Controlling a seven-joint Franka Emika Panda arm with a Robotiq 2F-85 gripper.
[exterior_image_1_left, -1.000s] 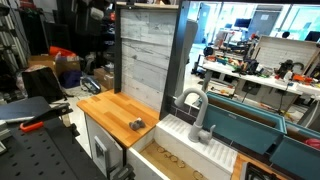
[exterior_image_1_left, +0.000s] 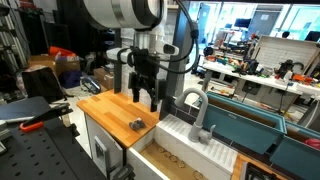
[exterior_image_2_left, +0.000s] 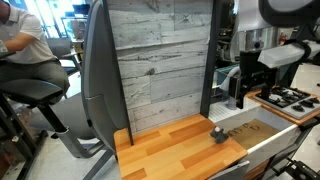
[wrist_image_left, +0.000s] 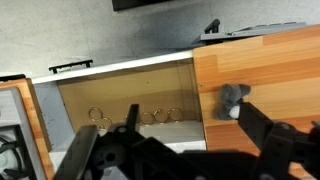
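My gripper (exterior_image_1_left: 145, 97) hangs above the counter in exterior view 1, its fingers wide apart and empty. In the wrist view, two dark fingers (wrist_image_left: 132, 118) stand well apart, one over the drawer and the other over the wood. A small crumpled grey object with a pale part (wrist_image_left: 232, 97) rests on the wooden counter (exterior_image_1_left: 105, 110), near its edge beside the drawer. Exterior view 2 shows that grey object (exterior_image_2_left: 218, 134) below and left of the gripper. The drawer (exterior_image_1_left: 175, 160) is pulled out, with several thin ring shapes (wrist_image_left: 150, 116) on its floor.
A grey faucet (exterior_image_1_left: 200, 112) rises behind the drawer. Along the back of the counter runs an upright board (exterior_image_2_left: 165, 75). A tall grey chair back stands at the counter's left in exterior view 2. Much of the wooden top is bare.
In exterior view 1, my arm has come in from the upper left, moving right and down until the gripper hangs over the counter. The grey object and drawer have stayed put.
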